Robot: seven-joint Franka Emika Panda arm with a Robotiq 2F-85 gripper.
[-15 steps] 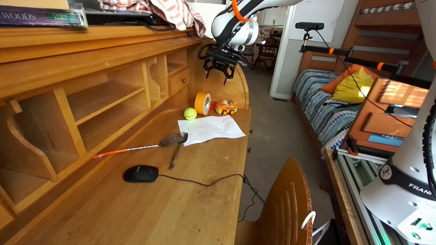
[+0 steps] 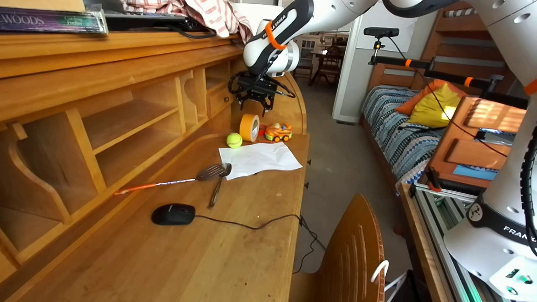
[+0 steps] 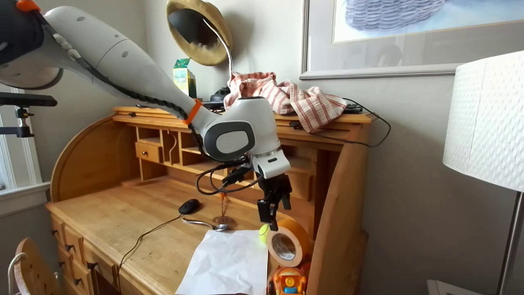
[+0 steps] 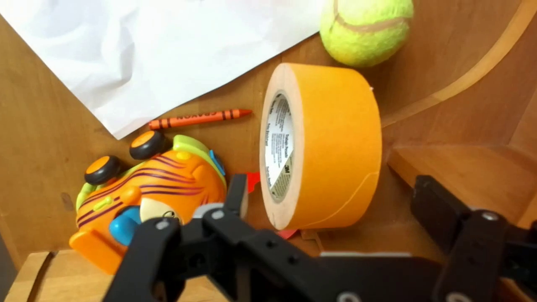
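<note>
My gripper is open, its two black fingers wide apart with nothing held between them. Below it an orange roll of tape stands on its edge on the desk, and in the wrist view the roll appears in the gap between the fingers. A yellow-green tennis ball lies close beside the roll. On the roll's other side is an orange striped toy car, with an orange crayon between it and a sheet of white paper. In exterior view 1 the gripper hangs above the tape.
A spatula, a spoon and a black mouse with its cable lie nearer the middle of the desk. The desk's curved side wall and the cubbies stand close to the tape. The front desktop is clear.
In exterior view 1 the gripper has come lower and shifted left, from higher over the toy car side to above the tape. The objects on the desk have not moved.
</note>
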